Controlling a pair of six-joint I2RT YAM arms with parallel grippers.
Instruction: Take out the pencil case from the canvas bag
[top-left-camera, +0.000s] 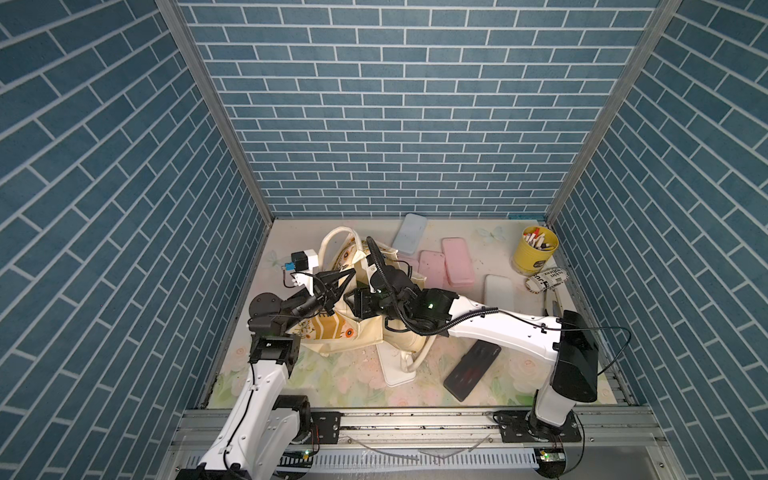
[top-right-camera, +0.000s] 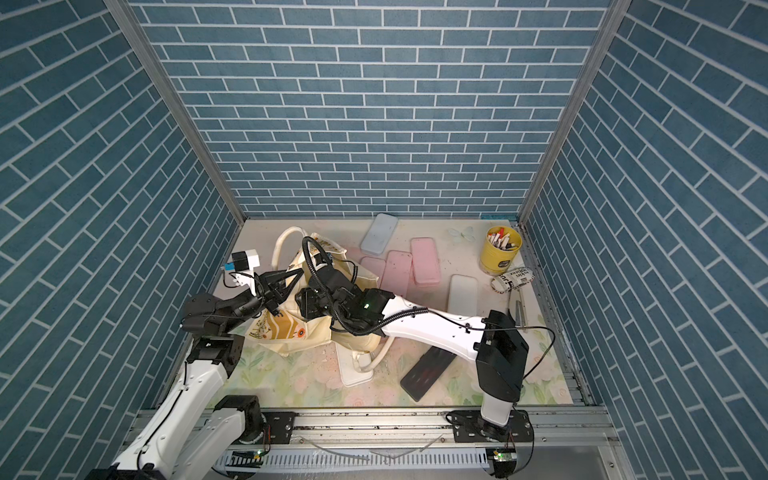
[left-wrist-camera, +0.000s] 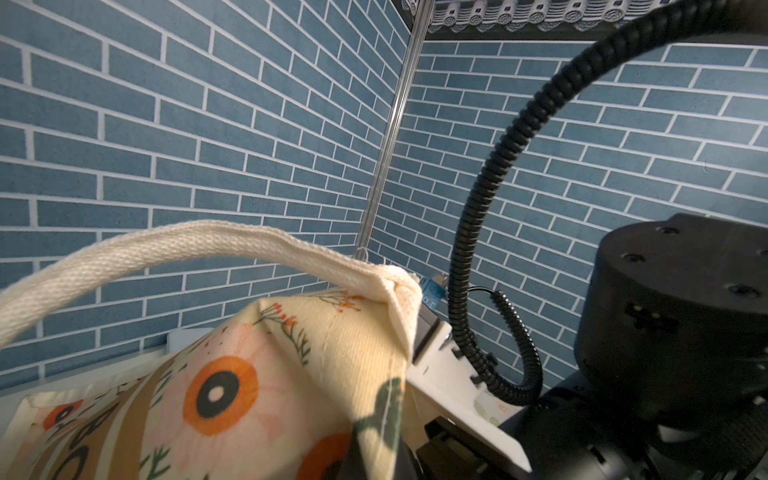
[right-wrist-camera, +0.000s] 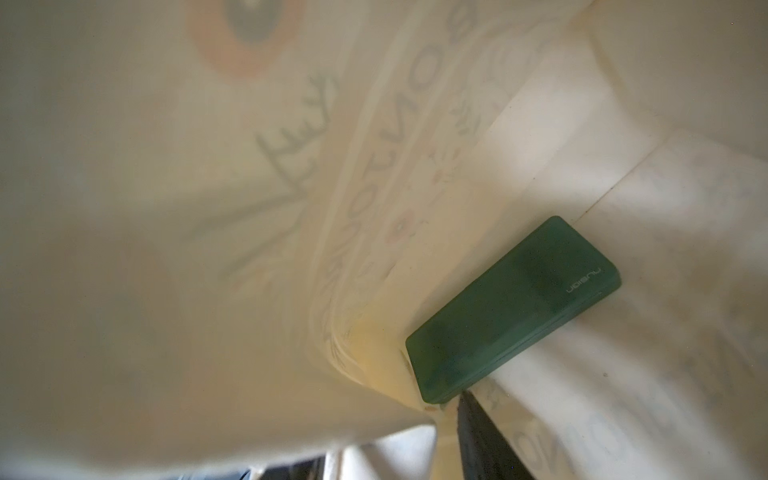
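The cream floral canvas bag (top-left-camera: 328, 329) (left-wrist-camera: 208, 384) sits at the left of the table, its mouth open. My left gripper (top-left-camera: 349, 273) is at the bag's upper edge; in the left wrist view the fabric and handle cover its tips, and it looks shut. My right gripper is down inside the bag, mostly hidden in the top views; in the right wrist view a dark fingertip (right-wrist-camera: 468, 416) shows just below a green rectangular case (right-wrist-camera: 512, 308) lying on the bag's inside.
Several phones, such as the blue one (top-left-camera: 409, 233), pink one (top-left-camera: 457, 260) and black one (top-left-camera: 464, 380), lie around the bag. A yellow pen cup (top-left-camera: 529, 254) stands at the back right. Little free table shows near the bag.
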